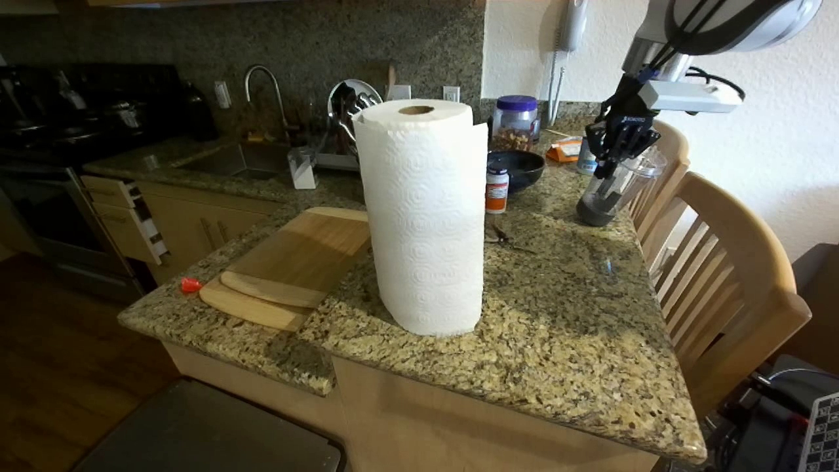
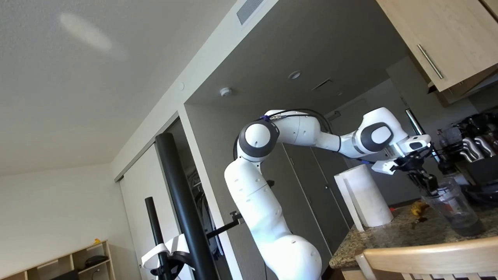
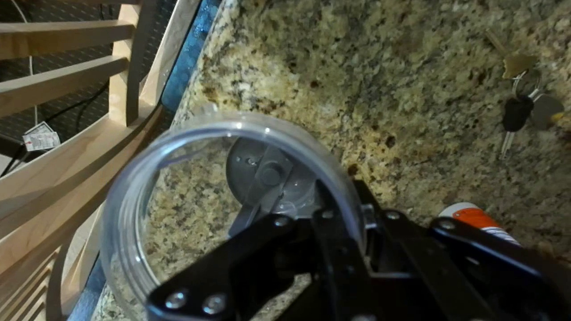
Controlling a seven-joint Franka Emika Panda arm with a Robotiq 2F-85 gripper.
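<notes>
A clear jar (image 1: 626,180) with a dark grey base hangs tilted at the right side of the counter, its mouth leaning toward the chairs. My gripper (image 1: 604,168) is shut on the jar's wall near the rim. In the wrist view the round rim (image 3: 126,214) of the jar passes between my dark fingers, and a grey bottom piece shows down inside. Exterior view 2 has the jar (image 2: 455,210) below my gripper (image 2: 432,192), above or touching the counter; which of these I cannot tell.
Wooden chairs (image 1: 735,267) line the counter's right edge. A paper towel roll (image 1: 425,228) stands mid-counter. Behind it are a white-and-orange bottle (image 1: 496,191), a black bowl (image 1: 523,168) and a purple-lidded jar (image 1: 516,122). Keys (image 3: 518,109) lie on the granite. The front right counter is clear.
</notes>
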